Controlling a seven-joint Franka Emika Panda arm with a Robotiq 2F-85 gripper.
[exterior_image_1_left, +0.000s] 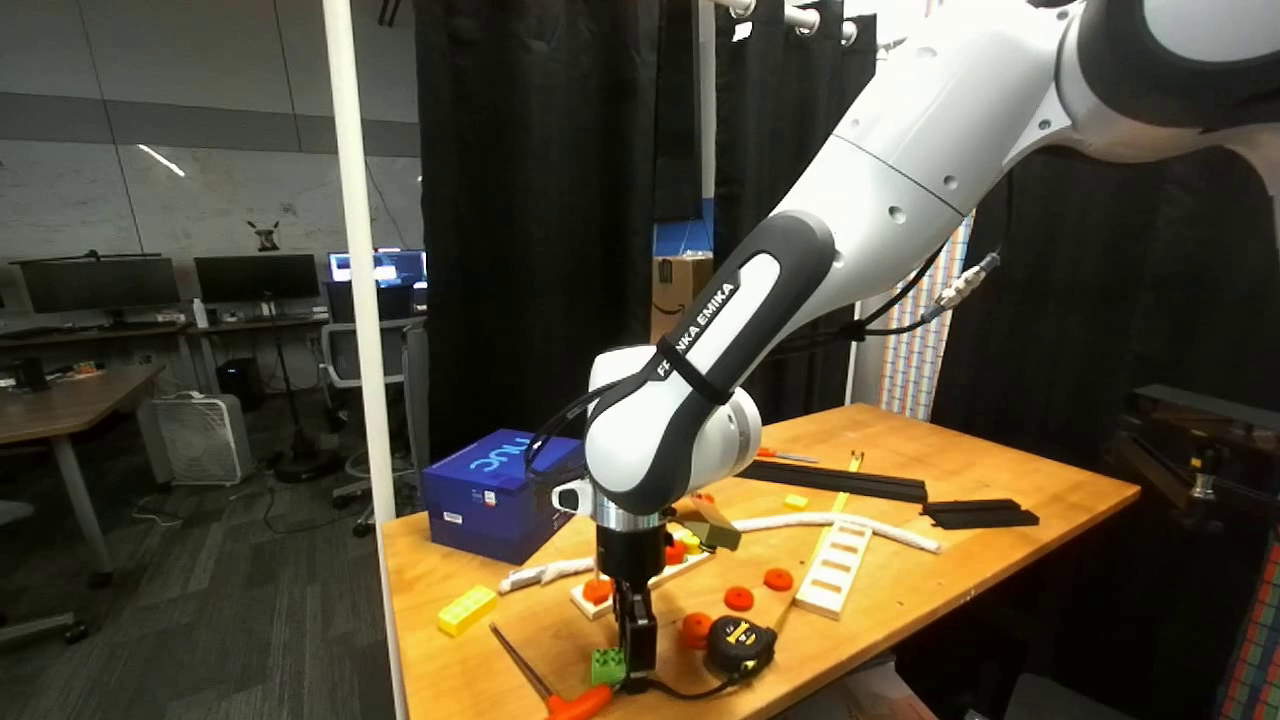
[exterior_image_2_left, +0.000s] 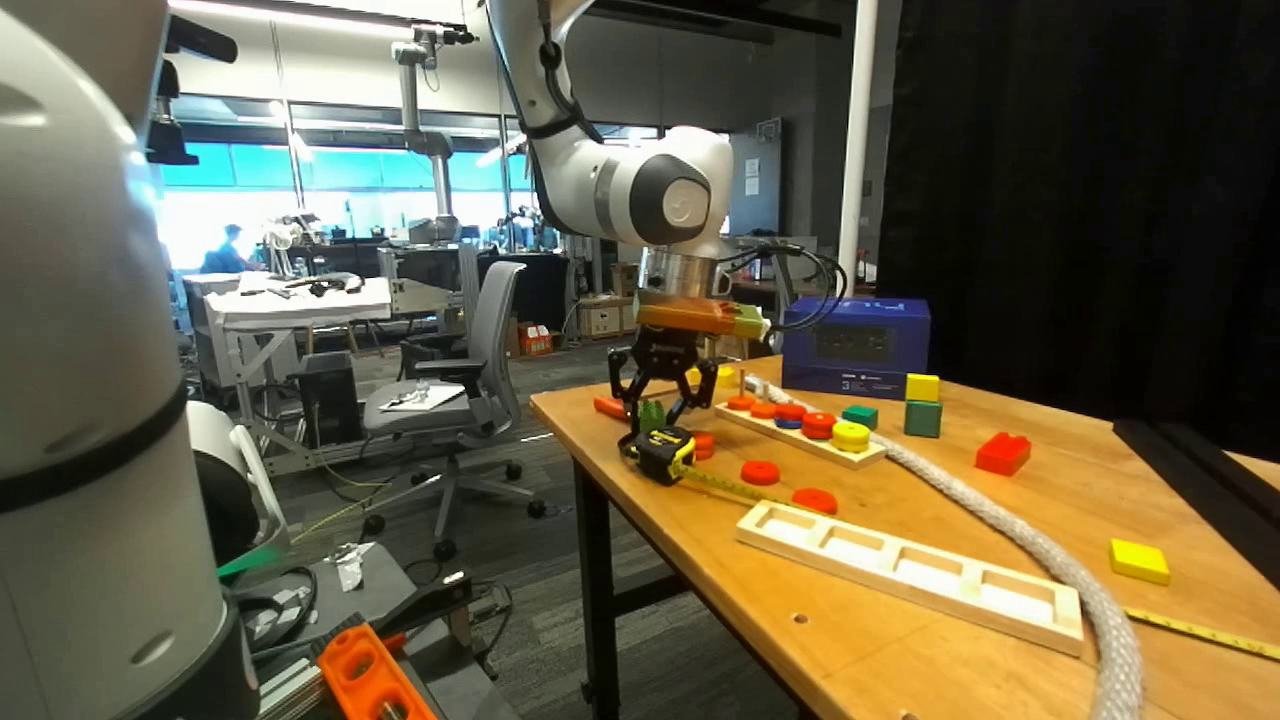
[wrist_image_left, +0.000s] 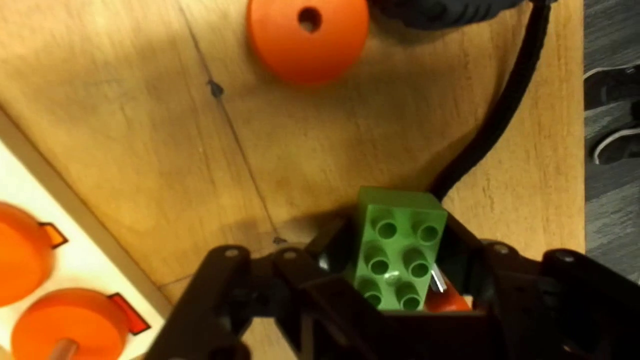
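Note:
A green studded block lies between the black fingers of my gripper in the wrist view, its studs facing the camera. The fingers are part open, one on each side of the block; whether either pad touches it is hard to see. In exterior view 1 the block rests on the table just left of the gripper, low at the front corner. Close by lies a screwdriver with an orange handle; only a bit of it shows past the block in the wrist view.
A tape measure with a black strap sits right of the gripper, among loose orange discs. A wooden peg board with discs stands behind. The table edge is near. A blue box stands at the back left.

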